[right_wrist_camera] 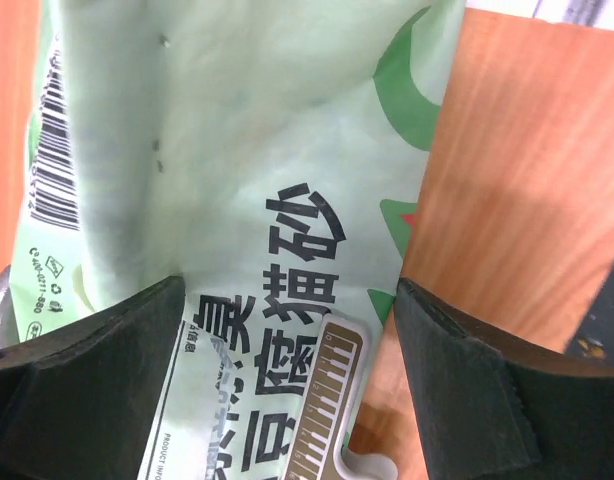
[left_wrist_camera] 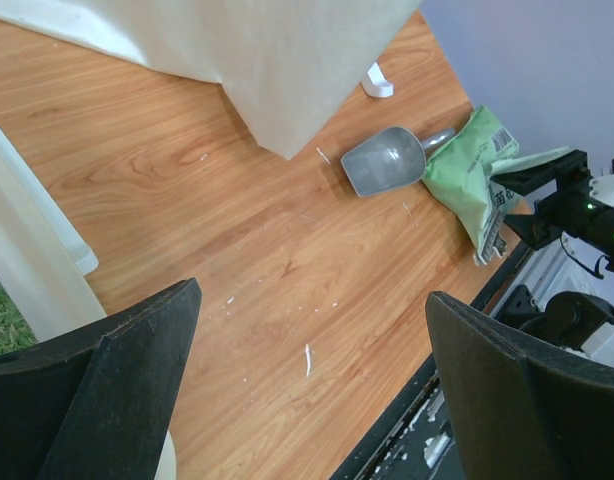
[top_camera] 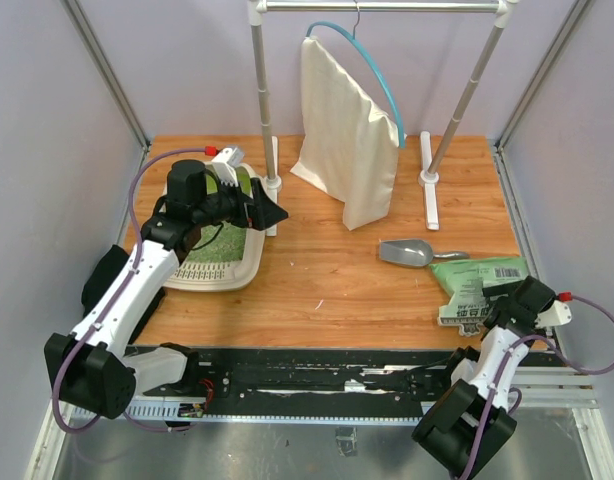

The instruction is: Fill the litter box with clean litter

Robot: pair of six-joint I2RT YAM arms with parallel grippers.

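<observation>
On the right lies a green and white litter bag (top_camera: 465, 283), printed with dark characters in the right wrist view, a barcode on its side. My right gripper straddles part of this bag (right_wrist_camera: 287, 170), its fingers still wide, one finger on each side and the bag's surface close against both fingertips. The cream litter box (top_camera: 209, 284) stands at the left with green, grass-like material (top_camera: 222, 250) inside, partly hidden by my left arm. Over the box's right side, my left gripper (top_camera: 275, 208) hangs open and empty. A grey metal scoop (top_camera: 405, 252) rests beside the bag.
A white rack (top_camera: 443, 150) with a cream cloth (top_camera: 349, 130) on a blue hanger stands at the back. The middle of the wooden floor (top_camera: 322, 270) is clear. A dark strip (top_camera: 317, 370) runs along the front edge.
</observation>
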